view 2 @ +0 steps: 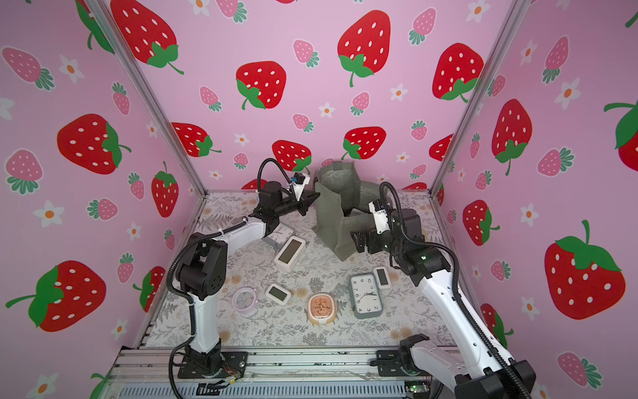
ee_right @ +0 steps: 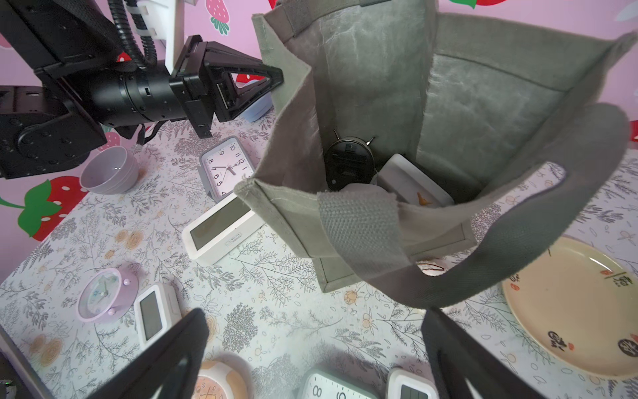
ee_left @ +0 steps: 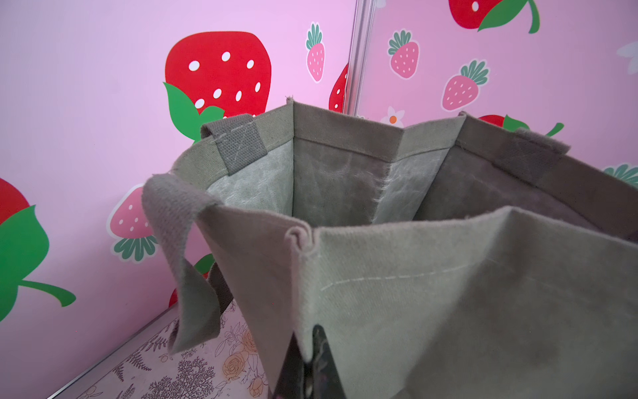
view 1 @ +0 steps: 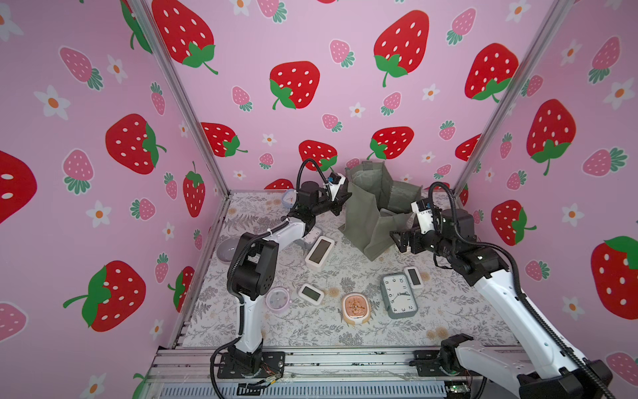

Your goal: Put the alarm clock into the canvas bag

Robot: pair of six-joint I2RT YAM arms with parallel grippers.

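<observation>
The grey-green canvas bag (view 1: 365,226) stands open at the back centre. In the right wrist view a black clock (ee_right: 349,163) and a pale object (ee_right: 412,183) sit inside it. My left gripper (view 1: 339,199) is shut at the bag's upper left edge; in the left wrist view the rim's folded corner is right at its fingertips. My right gripper (view 1: 402,240) hangs open before the bag, above the table, nothing between its fingers. Several clocks lie on the table, among them a grey square clock (view 1: 398,294), a peach clock (view 1: 356,307) and a pink clock (view 1: 277,299).
White digital clocks (view 1: 320,252) lie around the bag. A bowl (ee_right: 106,173) is at the left, a plate (ee_right: 565,299) right of the bag, behind my right arm in the top views. Some bare table lies in front of the bag.
</observation>
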